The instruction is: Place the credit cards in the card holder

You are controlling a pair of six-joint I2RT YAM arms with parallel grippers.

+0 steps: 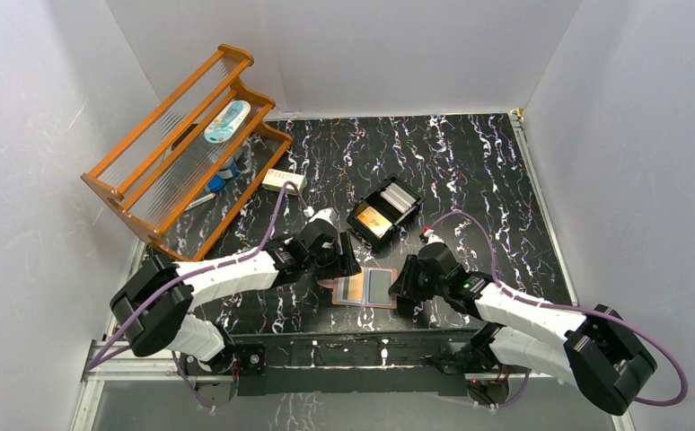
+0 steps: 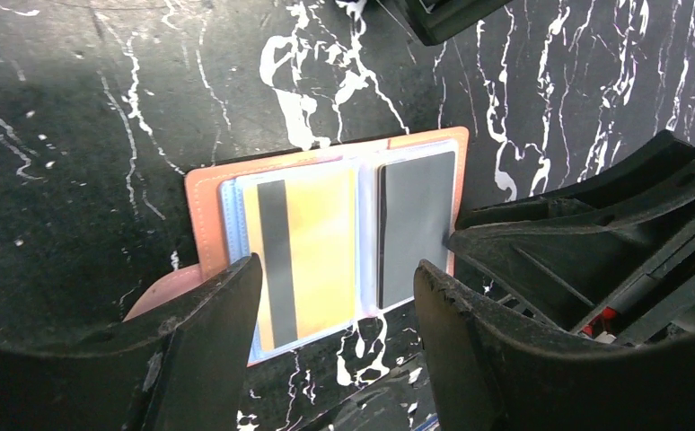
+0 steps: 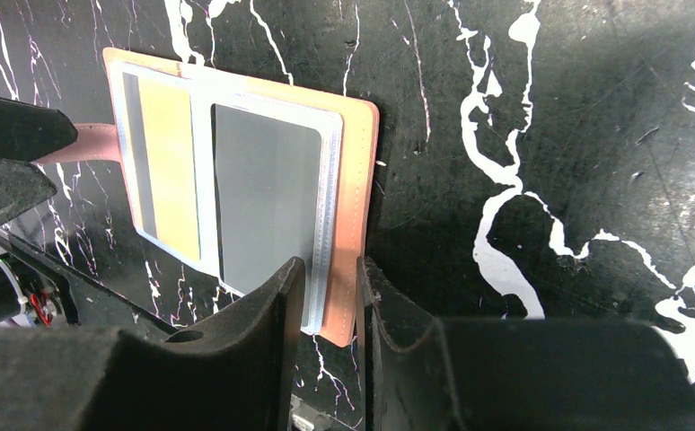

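Note:
An open card holder with a pink-orange cover (image 1: 392, 271) lies flat on the dark marbled table. In its clear sleeves are a yellow card with a dark stripe (image 2: 317, 251) on the left and a dark grey card (image 3: 263, 180) on the right. My left gripper is open over the holder's left half, nothing between its fingers. At the holder's right edge my right gripper stands narrowly open. That edge shows between its fingers; whether they touch it I cannot tell. Behind the holder stands a black box (image 1: 353, 217) with several cards inside.
A tilted wooden rack (image 1: 119, 191) with items behind its clear panels fills the back left. A small cream box (image 1: 284, 181) lies beside it. Table to the right of the black box is clear. The arms' front rail borders the near edge.

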